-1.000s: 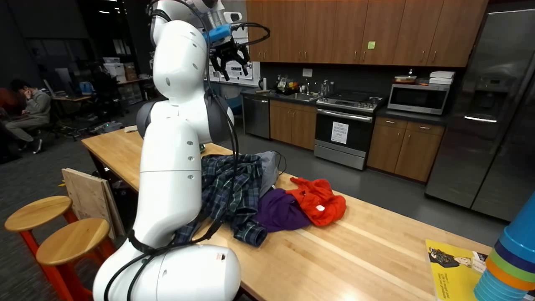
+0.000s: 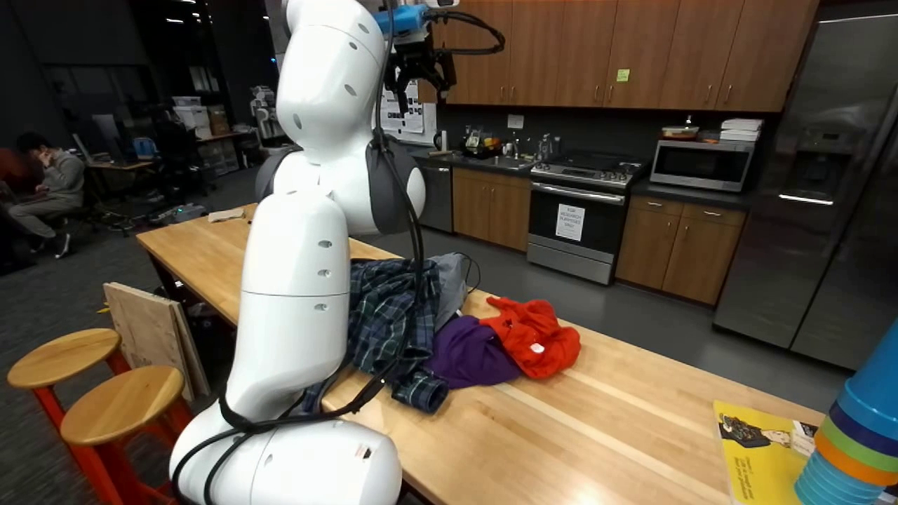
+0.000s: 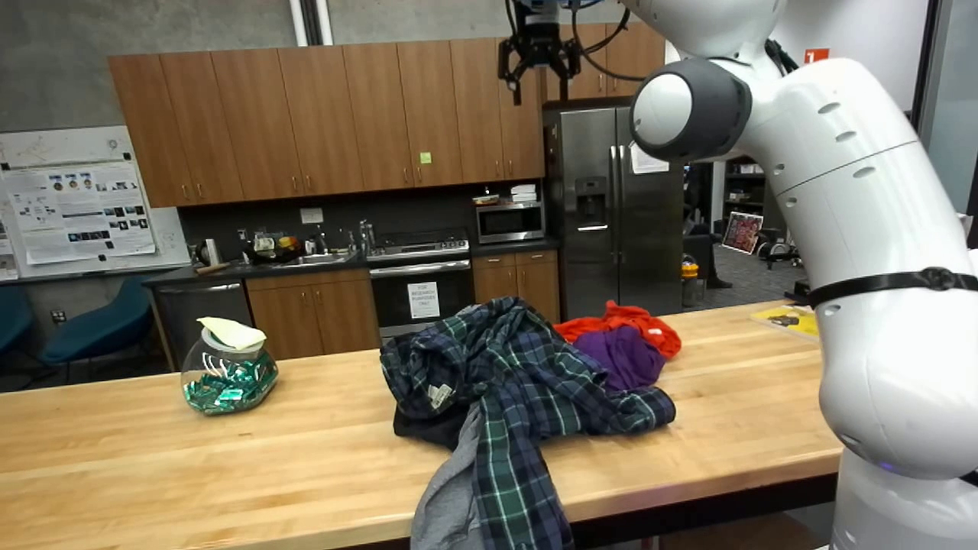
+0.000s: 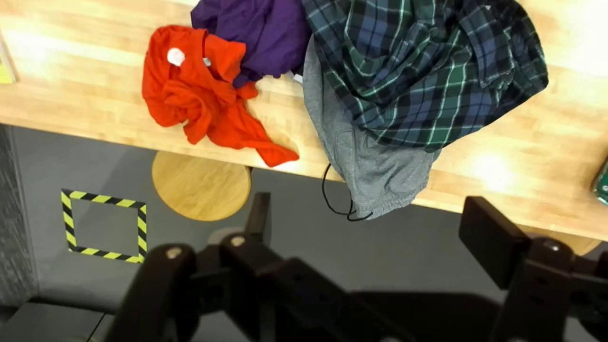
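My gripper is open and empty, its two dark fingers far apart in the wrist view. It hangs high above the table, well clear of the clothes, and shows against the cupboards in exterior view 2 (image 3: 539,92). A dark green and blue plaid shirt (image 3: 541,367) lies crumpled on the table. Grey cloth (image 4: 376,174) with a black cord sticks out from under the shirt and over the table's edge. Against the shirt lies a purple garment (image 4: 268,37), and a red garment (image 4: 196,94) with a white patch touches the purple one.
The wooden table (image 3: 302,467) has bare room on both sides of the clothes. A glass jar of green packets (image 3: 229,376) stands at the left in exterior view 2. A yellow magazine (image 2: 758,463) and a striped blue stack (image 2: 850,446) occupy the other end.
In exterior view 1 my arm and gripper have shifted to the right, the gripper also slightly up. The clothes lie as before.
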